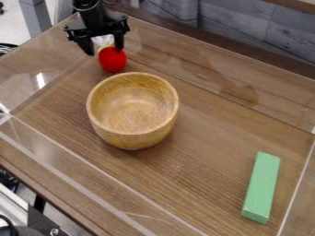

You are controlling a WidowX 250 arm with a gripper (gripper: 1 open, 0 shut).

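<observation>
The black gripper (95, 37) is at the top left, open, hovering over a small whitish object (103, 42) and just behind a red round object (113, 60). Whether its fingers touch the whitish object is too small to tell. A wooden bowl (132, 109) sits empty in the middle of the table.
A green bar (261, 187) lies at the lower right. The wooden table (215, 120) is clear on the upper right and at the lower middle. Its left edge shows at the lower left.
</observation>
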